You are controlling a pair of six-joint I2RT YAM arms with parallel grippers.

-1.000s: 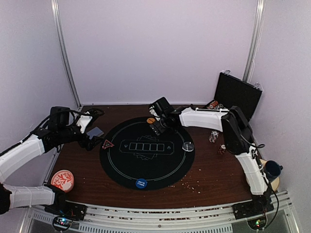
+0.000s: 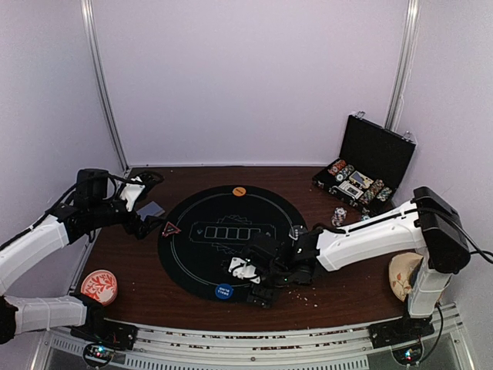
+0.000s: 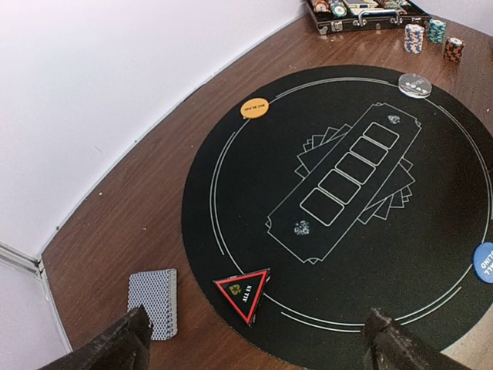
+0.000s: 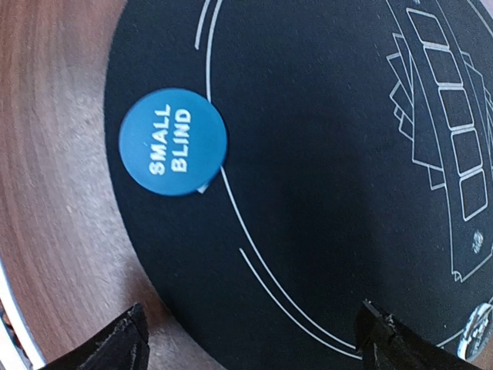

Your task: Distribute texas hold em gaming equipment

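The round black poker mat (image 2: pixel 202 270) lies mid-table. On its near edge is the blue "SMALL BLIND" button (image 4: pixel 172 142), flat. An orange button (image 3: pixel 254 108) rests at the far edge, a red-bordered ALL IN triangle (image 3: pixel 243 295) at the left, and a clear disc (image 3: pixel 414 85) at the right. A deck of cards (image 3: pixel 152 304) sits just off the mat's left side. My right gripper is open and empty above the mat's near edge, close to the blue button. Beyond the left edge, my left gripper stands open near the deck, holding nothing.
An open chip case (image 2: pixel 357 181) stands at the back right, with chip stacks (image 3: pixel 414 38) in front of it. A red-and-white round item (image 2: pixel 99 287) is at the front left, a beige one (image 2: pixel 402 275) at the front right.
My right arm has swung from beside the orange button at the far edge across the mat to its near edge. The orange button stays at the far edge. My left arm has not moved.
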